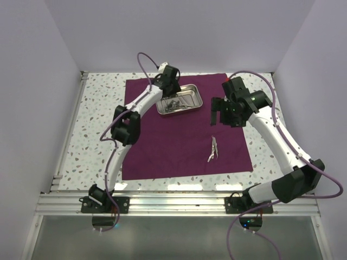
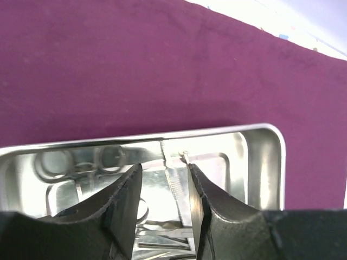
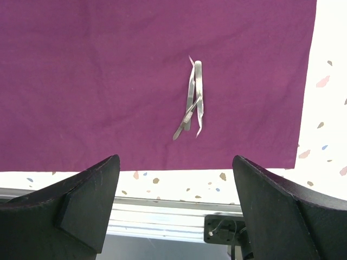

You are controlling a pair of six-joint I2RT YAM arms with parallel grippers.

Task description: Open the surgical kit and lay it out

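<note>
A steel tray (image 1: 193, 104) lies at the back of the purple cloth (image 1: 173, 146), holding scissors (image 2: 53, 165) and other instruments, some hidden by the fingers in the left wrist view. My left gripper hovers open over the tray, its fingertips above a slim white-and-steel piece near the back rim. My right gripper is open, held above the right part of the cloth. Below it, three slim steel instruments, tweezers among them (image 3: 186, 119), lie grouped on the cloth, partly overlapping.
The front-left and middle of the cloth are bare. Speckled tabletop (image 1: 92, 130) surrounds the cloth, with a metal rail along the front edge and walls at the back and sides.
</note>
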